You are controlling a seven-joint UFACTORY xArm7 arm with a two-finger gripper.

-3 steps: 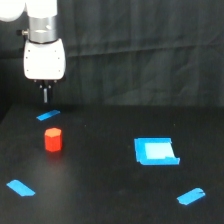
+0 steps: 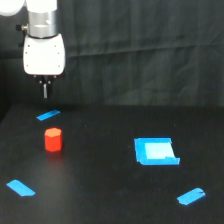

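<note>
A small red block (image 2: 53, 140) rests on the black table at the left. Above and behind it in the image hangs the white arm, with my gripper (image 2: 45, 91) pointing down, clear of the block. The thin fingers are too small and dark to show whether they are open or shut. To the right, blue tape frames a white square (image 2: 158, 150) on the table, with nothing standing on it.
Strips of blue tape lie on the table: one behind the block (image 2: 48, 115), one at front left (image 2: 20, 188), one at front right (image 2: 190, 196). A dark curtain (image 2: 140, 55) hangs behind. Between block and square the table is bare.
The arm and gripper have risen slightly. The red block and the taped square have not moved.
</note>
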